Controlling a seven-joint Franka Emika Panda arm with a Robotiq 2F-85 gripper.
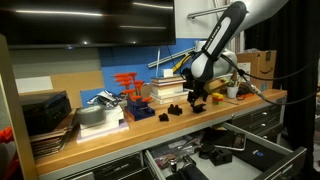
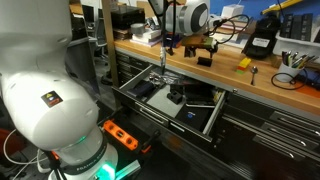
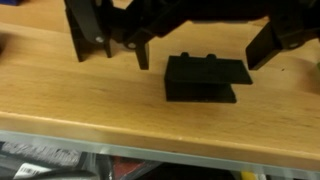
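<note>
On the wooden bench top, a small black block-like object with an overhanging top plate lies in the wrist view. My gripper is open, its dark fingers to either side of the object in this view. Space shows between the object and both fingers, and whether they are level with it I cannot tell. In exterior view 1 the gripper hangs low over the bench near its front edge. Exterior view 2 shows the black object on the bench, close to the gripper.
Below the bench edge an open drawer holds several dark items. Other small dark pieces lie on the bench left of the arm, with red racks behind. A white robot arm fills the left foreground of exterior view 2.
</note>
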